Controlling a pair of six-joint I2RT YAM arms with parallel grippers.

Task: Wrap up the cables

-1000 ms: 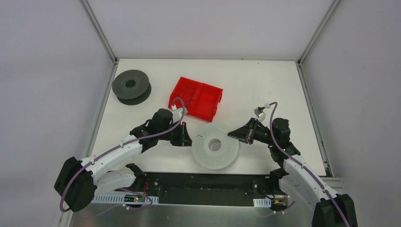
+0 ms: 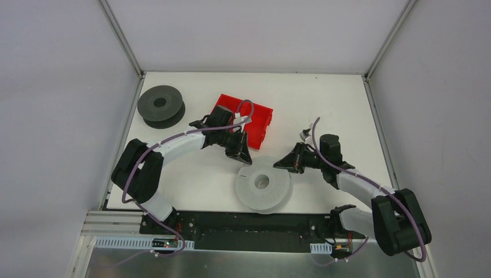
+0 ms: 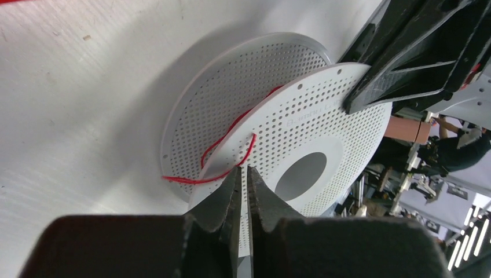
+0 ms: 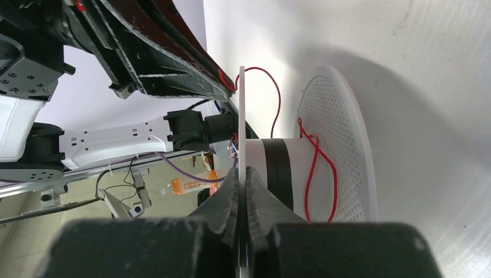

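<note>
The white perforated spool (image 2: 249, 194) is at the table's front middle. My right gripper (image 2: 275, 165) is shut on the rim of its upper flange, whose thin edge (image 4: 242, 116) runs between the fingers in the right wrist view. A red cable (image 3: 250, 152) has its loose end over that flange, bends over the rim and continues between the flanges; red strands (image 4: 333, 168) lie by the hub. My left gripper is at the flange's far left, fingertips slightly apart beside the cable. Whether the cable is between them is unclear.
A red open box (image 2: 262, 117) lies behind the spool, partly under my left arm. At the back left stands a dark grey spool (image 2: 160, 107). The table's right rear is free.
My left gripper has moved right and back to the flange's rim. The right gripper has shifted slightly left, still on the rim, and the spool has moved a little with it.
</note>
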